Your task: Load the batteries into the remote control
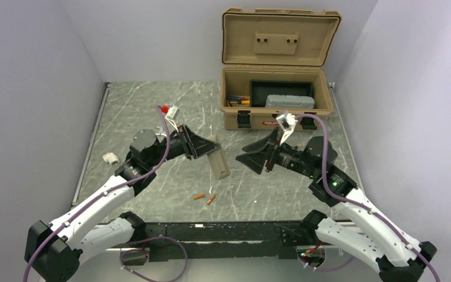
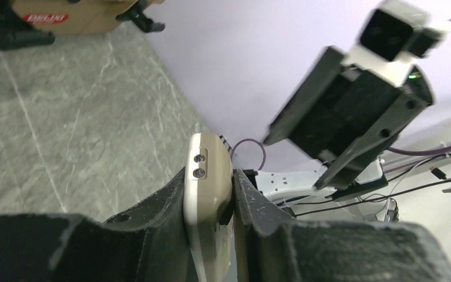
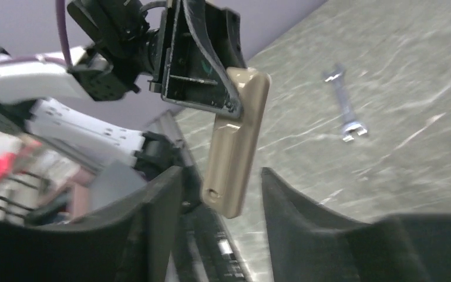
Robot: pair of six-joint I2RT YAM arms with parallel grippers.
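My left gripper [image 1: 211,147] is shut on the beige remote [image 1: 219,163], holding it by one end above the table; it shows edge-on in the left wrist view [image 2: 205,194] and lengthwise in the right wrist view [image 3: 229,164]. My right gripper [image 1: 249,156] is apart from the remote, to its right, its fingers spread with nothing between them. Two orange batteries [image 1: 199,196] lie on the grey table below the remote. Whether the battery compartment is open cannot be told.
An open tan case [image 1: 234,120] with trays stands at the back right. A wrench [image 3: 345,103] lies on the table, and a white object [image 1: 111,158] at the left. Walls border the sides and back; the table's front is mostly clear.
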